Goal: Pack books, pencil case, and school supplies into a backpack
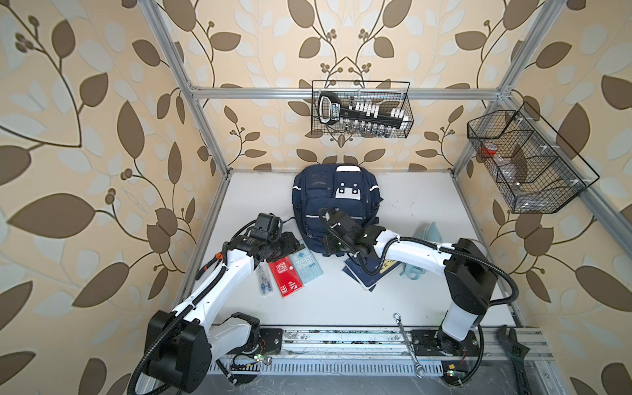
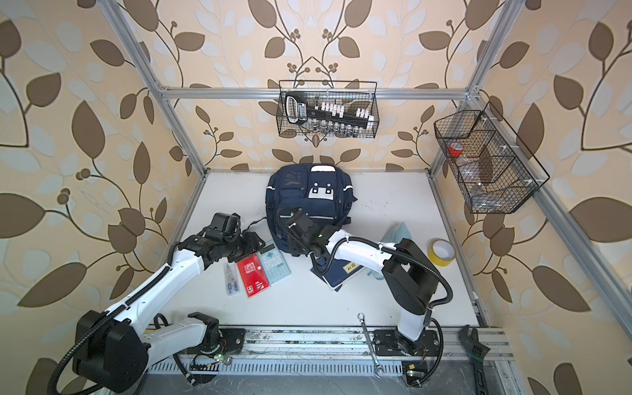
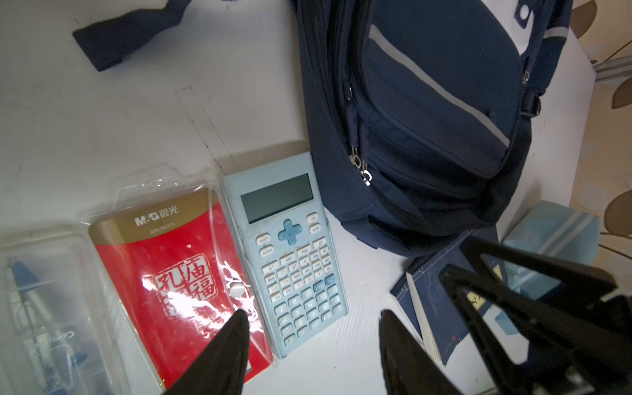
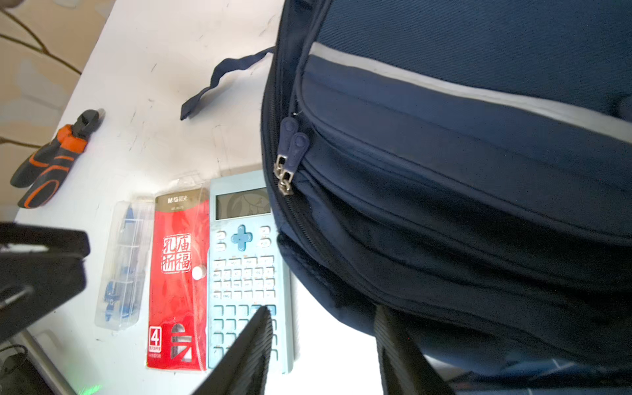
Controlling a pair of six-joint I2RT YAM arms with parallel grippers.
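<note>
A navy backpack (image 1: pixel 335 191) lies at the back middle of the table; two zipper pulls (image 4: pixel 289 154) show at its left side. In front of it to the left are a light blue calculator (image 3: pixel 289 256), a red packet (image 3: pixel 177 276) in a clear sleeve and a clear case with blue items (image 3: pixel 49 316). Dark blue books (image 2: pixel 339 271) sit at its front right, partly under my right arm. My left gripper is partly open above the calculator, nothing between its fingers. Over the backpack's lower front, my right gripper is partly open and empty.
A light blue pouch (image 1: pixel 429 237) lies right of the books and a yellow tape roll (image 2: pixel 441 252) farther right. Orange-handled pliers (image 4: pixel 58 158) lie at the left edge. Wire baskets (image 1: pixel 360 108) hang behind. The table's back right is clear.
</note>
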